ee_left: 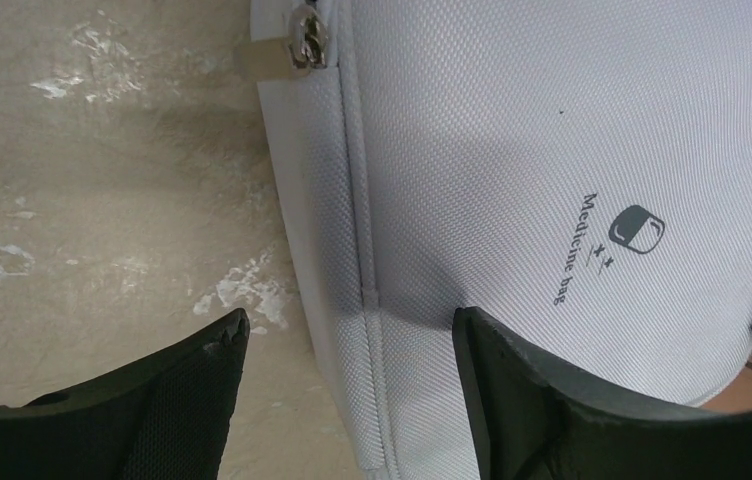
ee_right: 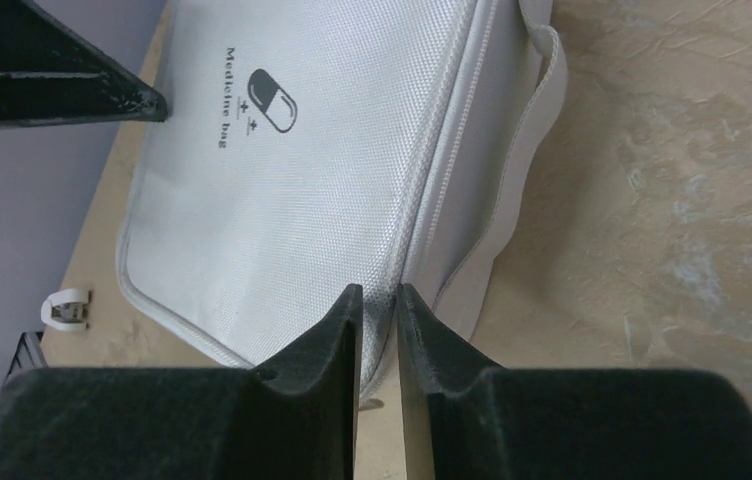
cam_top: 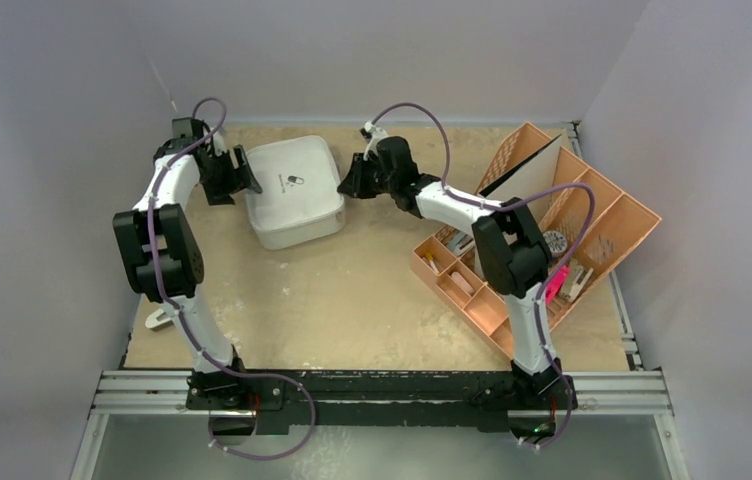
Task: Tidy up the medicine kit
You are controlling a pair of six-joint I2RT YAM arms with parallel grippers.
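Note:
The white medicine bag [cam_top: 292, 185] lies closed at the back middle-left, its printed lid facing up [ee_left: 572, 130]. My left gripper [cam_top: 245, 168] stands open at its left side; in the left wrist view the fingers [ee_left: 192, 400] straddle the near part of the zipped edge, with a metal zipper pull [ee_left: 307, 40] farther along it. My right gripper is at the bag's right side, its fingertips close together on the seam by a loose strap [ee_right: 522, 150]; whether fabric is between them is unclear.
An orange compartment organizer [cam_top: 629, 230] with assorted items fills the right side beneath my right arm. A small white object [cam_top: 159, 318] lies at the front left. The middle front of the table is clear.

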